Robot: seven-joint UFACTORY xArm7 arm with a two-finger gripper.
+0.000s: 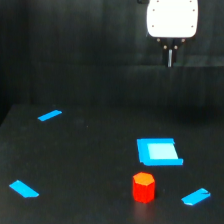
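Observation:
My gripper (170,62) hangs at the top right of the camera view, below its white housing (172,18). Its thin dark fingers blend into the black backdrop, so whether the fingers are open or shut is unclear. No object shows at the fingertips. Far below them, a red hexagonal block with an orange top (143,187) stands upright on the black table. Just behind that block lies a blue-edged square with a pale blue-white middle (161,152). Block and square look apart from each other, and my gripper touches neither.
Blue tape strips lie at the back left (50,115), the front left (24,189) and the front right (196,197). The table's middle and left (80,155) are otherwise bare. A dark curtain (80,60) closes off the back.

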